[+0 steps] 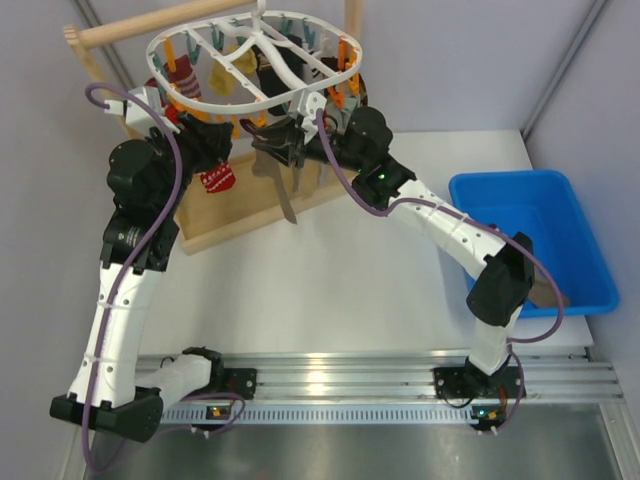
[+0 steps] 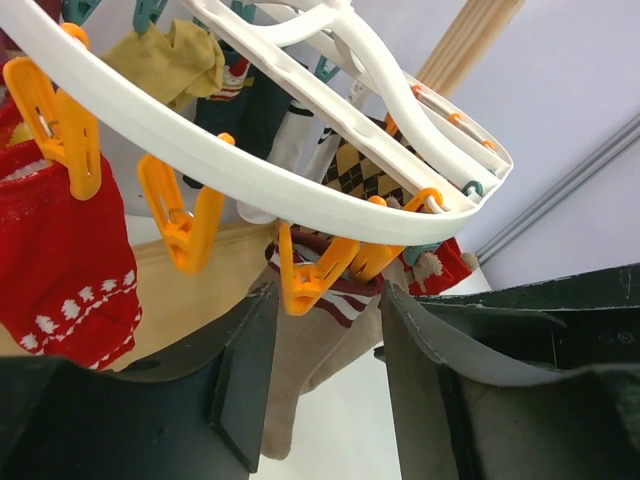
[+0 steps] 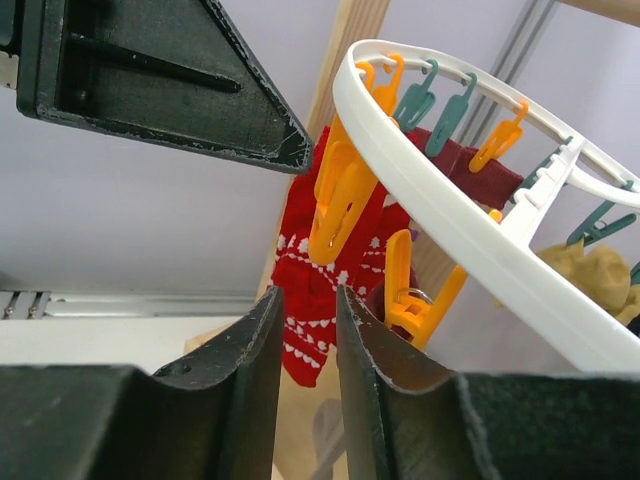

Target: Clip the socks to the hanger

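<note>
The round white hanger (image 1: 205,107) hangs from a wooden frame with orange and teal clips around its rim. A taupe sock (image 2: 300,360) dangles under the rim near an orange clip (image 2: 303,285). My left gripper faces that clip with its fingers apart and holds no sock. Close by on the right, my right gripper (image 1: 258,132) is at the rim. Its fingers stand partly apart in the right wrist view, below an empty-looking orange clip (image 3: 408,305), with nothing clear between them. A red patterned sock (image 2: 70,250) hangs at the left.
Other socks, including a yellow one (image 2: 170,62), crowd the hanger. The blue bin (image 1: 480,185) at the right holds a brownish sock (image 1: 545,290). Wooden frame bars (image 1: 160,20) stand close around the left arm. The white table's middle is clear.
</note>
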